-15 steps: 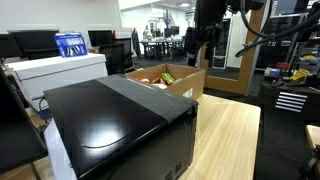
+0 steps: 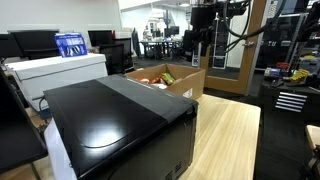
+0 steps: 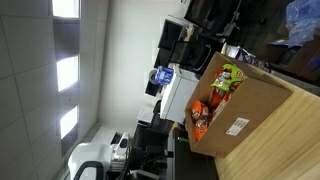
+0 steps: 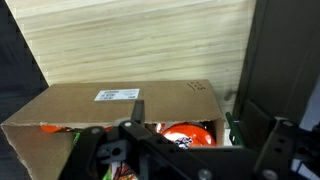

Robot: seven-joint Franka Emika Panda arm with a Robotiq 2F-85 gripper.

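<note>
My gripper is open, its two dark fingers well apart and nothing held between them. In exterior view 1 the gripper (image 2: 197,46) hangs in the air near the cardboard box (image 2: 188,86). The wrist view looks down on that box (image 4: 70,101), its near part hidden behind the gripper. Red and white packaging (image 4: 188,134) shows inside, between the fingers. Exterior view 2 shows a green packet (image 3: 229,75) and orange-red packets (image 3: 200,112) in the box (image 3: 245,103).
A large black-topped cabinet (image 2: 115,105) stands close to the box. Bare wooden tabletop (image 2: 228,130) lies to its right in exterior view 1. Further back is a white container (image 2: 58,72) with a blue-and-white package (image 2: 70,44) on top.
The arm and gripper have shifted slightly in exterior view 1. The box and cabinet have stayed in place.
</note>
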